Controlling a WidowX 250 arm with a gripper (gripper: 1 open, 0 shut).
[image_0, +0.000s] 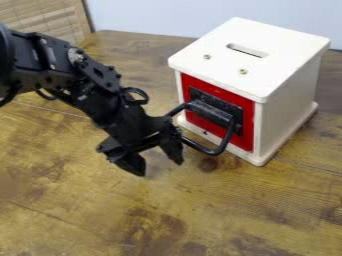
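Note:
A white wooden box (282, 110) with a slot and two screws on top stands at the right, its red front panel (193, 90) facing left. A black U-shaped handle (227, 136) juts out from a dark plate on that panel, lowered toward the table. My black gripper (151, 160) points down just left of the handle, its fingers apart with nothing seen between them. Whether it touches the handle cannot be told.
The wooden table (160, 220) is bare in front and to the left. A white wall (147, 15) stands behind the box, and a wooden slatted piece (54, 55) is at the back left.

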